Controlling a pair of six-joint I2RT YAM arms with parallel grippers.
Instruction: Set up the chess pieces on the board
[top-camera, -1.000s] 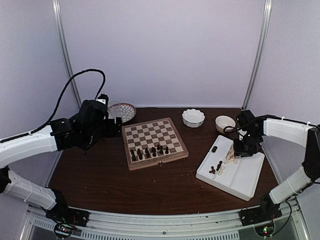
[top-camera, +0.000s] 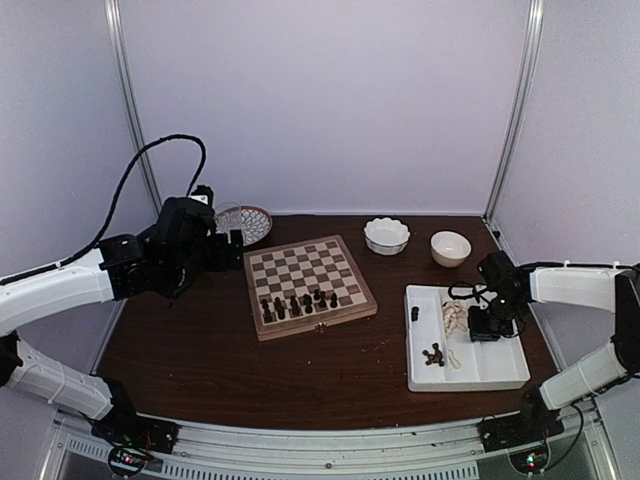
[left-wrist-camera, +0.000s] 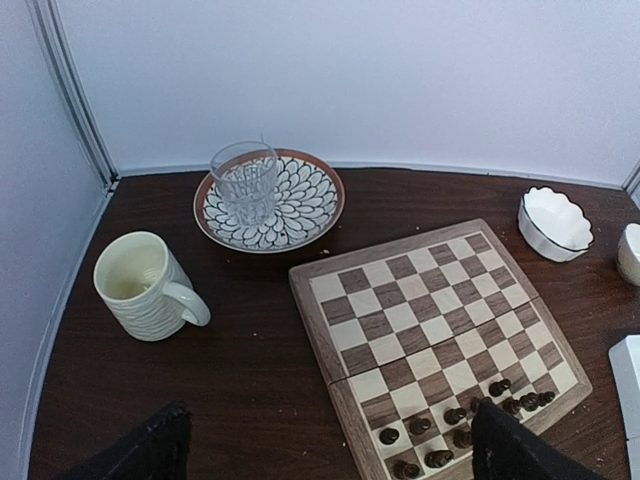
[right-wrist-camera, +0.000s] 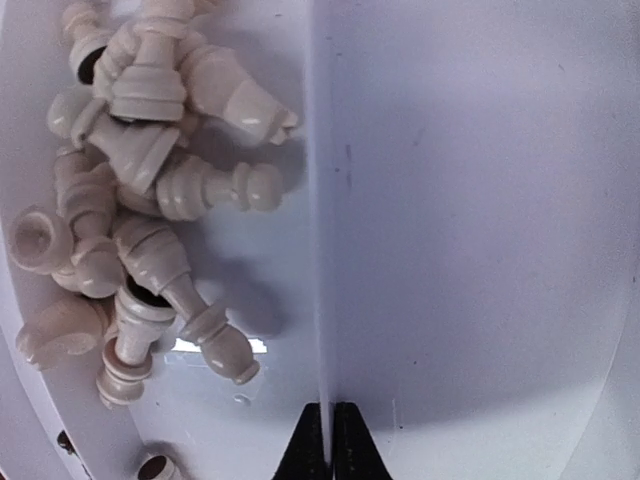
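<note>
The wooden chessboard (top-camera: 300, 265) holds dark pieces standing along its near rows (left-wrist-camera: 438, 458). At the right lies the white divided tray (top-camera: 470, 370), with a few dark pieces and a heap of white pieces (right-wrist-camera: 150, 200) in a compartment. My right gripper is down in the tray, shut on the thin divider (right-wrist-camera: 318, 200) beside the white pieces. My left gripper hangs open above the table at the left, nothing between its fingers.
At the back stand a patterned plate with a glass (left-wrist-camera: 245, 185), a scalloped bowl (top-camera: 387, 236) and a plain white bowl (top-camera: 450, 249). A mug (left-wrist-camera: 140, 285) sits at the left. The table's front middle is clear.
The tray has turned straighter and shifted rightward, with my right gripper at it. The dark pieces inside have moved with it. My left arm has barely moved.
</note>
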